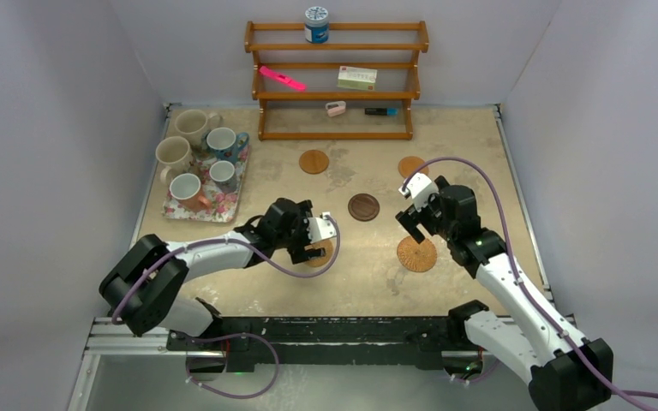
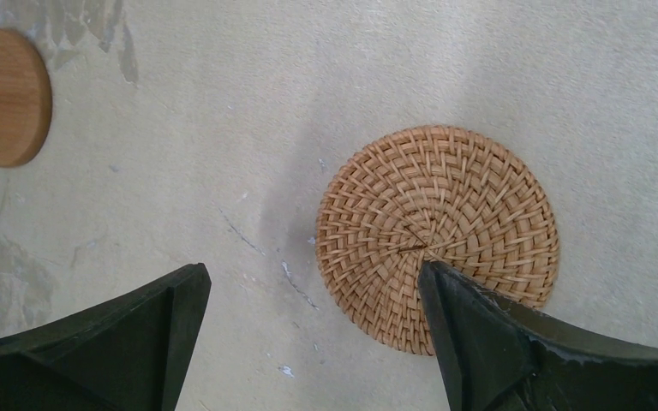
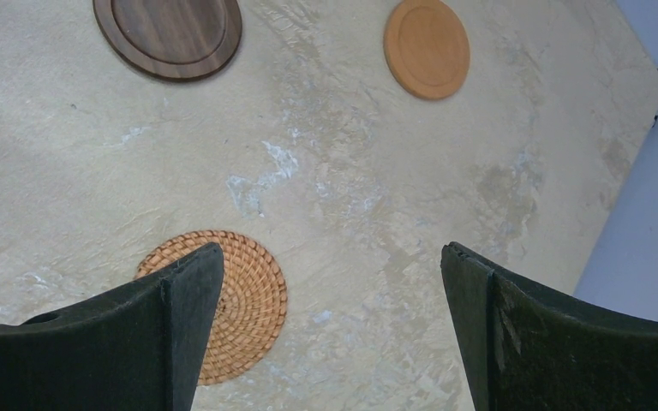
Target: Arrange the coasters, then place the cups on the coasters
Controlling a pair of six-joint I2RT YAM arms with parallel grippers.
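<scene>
Several cups stand on a floral tray (image 1: 229, 211) at the back left, among them a white cup with an orange handle (image 1: 187, 187) and a small grey cup (image 1: 224, 175). My left gripper (image 1: 315, 233) is open above a woven coaster (image 2: 394, 214), with nothing held. Open and empty too, my right gripper (image 1: 407, 208) hangs over bare table, behind a second woven coaster (image 1: 416, 254). A dark wooden coaster (image 1: 363, 206) lies between the two arms. Farther back are a light wooden coaster (image 1: 314, 161) on the left and another light coaster (image 3: 427, 49) on the right.
A wooden rack (image 1: 336, 135) stands at the back, holding a blue jar (image 1: 316, 26), a pink item (image 1: 283, 79), a small box (image 1: 357, 78) and a dark marker (image 1: 380, 111). Bare table lies around the coasters.
</scene>
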